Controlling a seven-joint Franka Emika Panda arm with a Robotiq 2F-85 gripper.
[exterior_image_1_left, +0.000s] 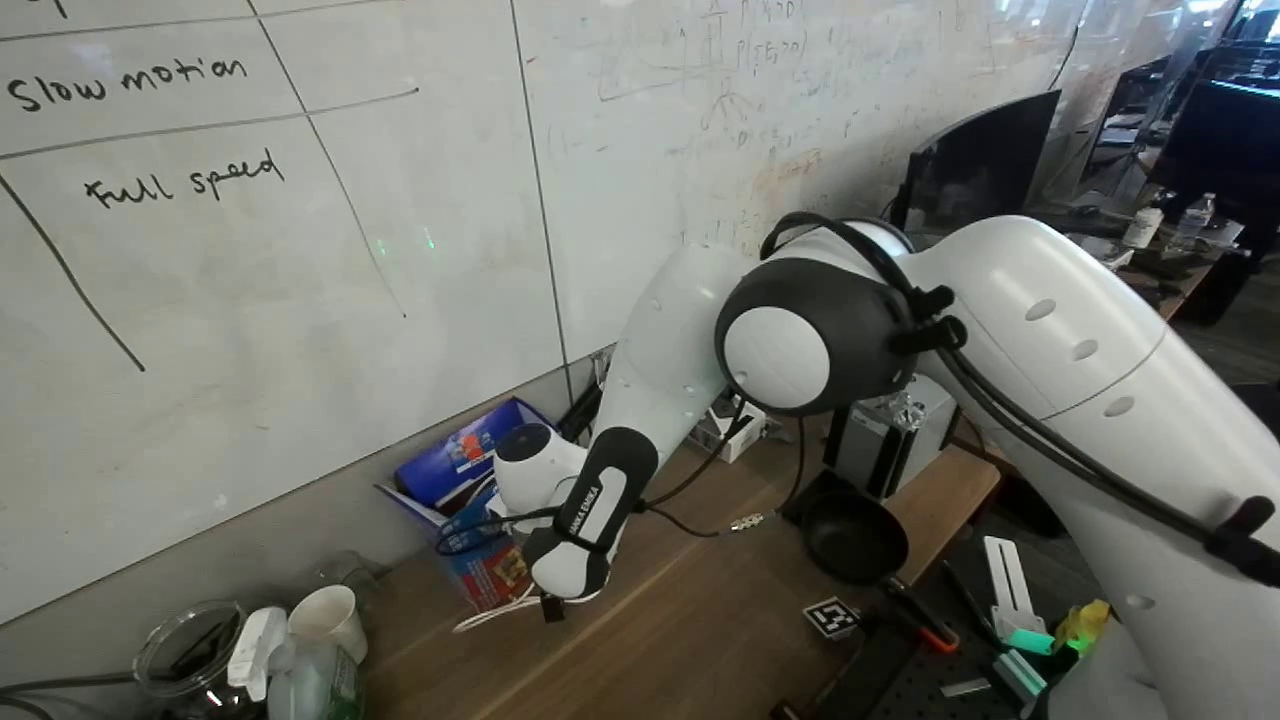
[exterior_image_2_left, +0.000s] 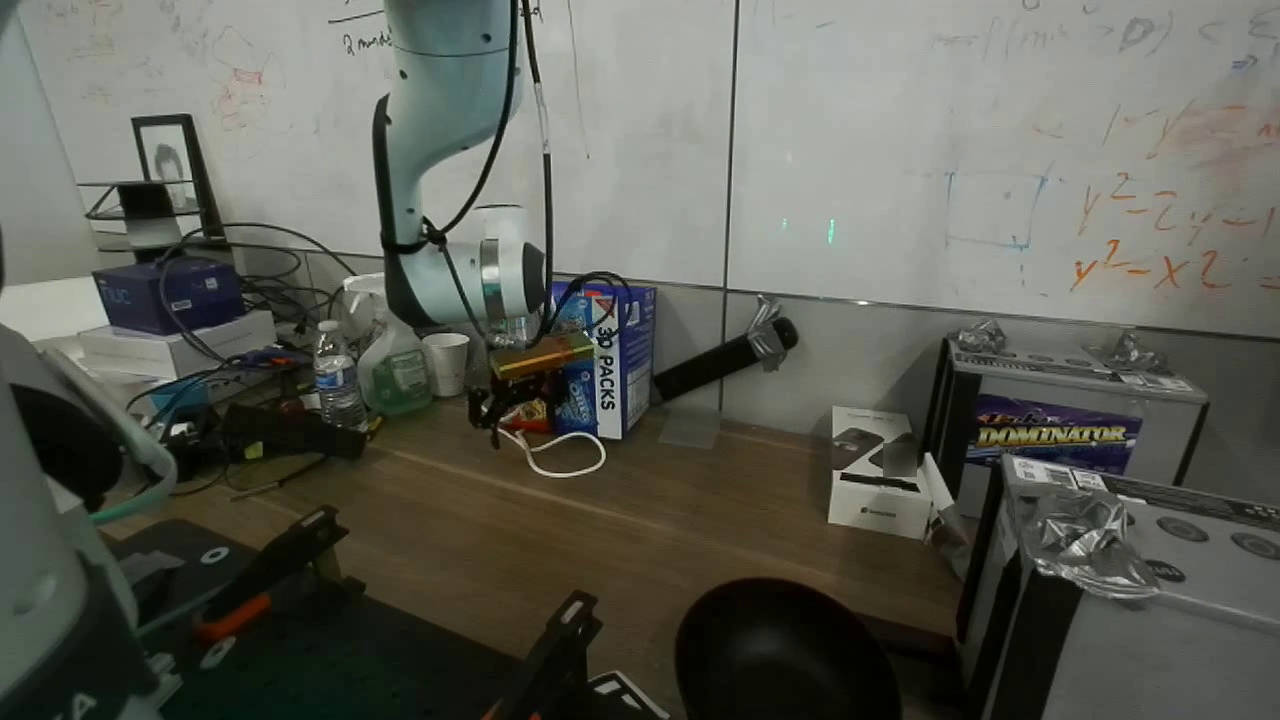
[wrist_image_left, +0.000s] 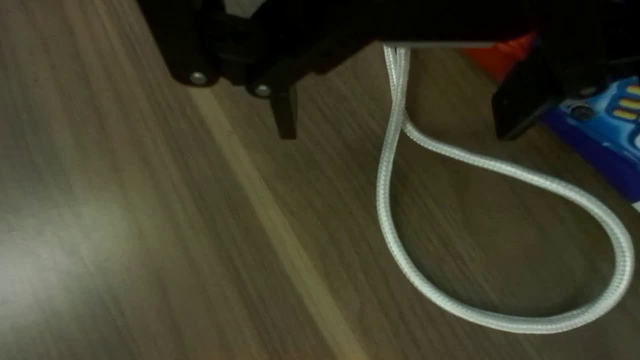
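A white braided cord (wrist_image_left: 384, 198) lies in a loop on the wooden table in the wrist view. Its doubled end runs up between the two spread fingers of my gripper and out of sight behind the gripper body. The fingers stand open, and neither fingertip touches the part of the cord that shows. In exterior view 2 the gripper (exterior_image_2_left: 486, 420) hangs low near the cord (exterior_image_2_left: 564, 470), in front of a blue box (exterior_image_2_left: 621, 372). In exterior view 1 the arm hides the gripper, with a bit of the cord (exterior_image_1_left: 492, 614) showing beside it.
A spray bottle (exterior_image_2_left: 396, 366), a paper cup (exterior_image_2_left: 446, 364) and a water bottle (exterior_image_2_left: 337, 378) stand beyond the gripper. A black pan (exterior_image_2_left: 786, 654) sits near the front, and a white box (exterior_image_2_left: 879, 474) stands at the back right. The table's middle is clear.
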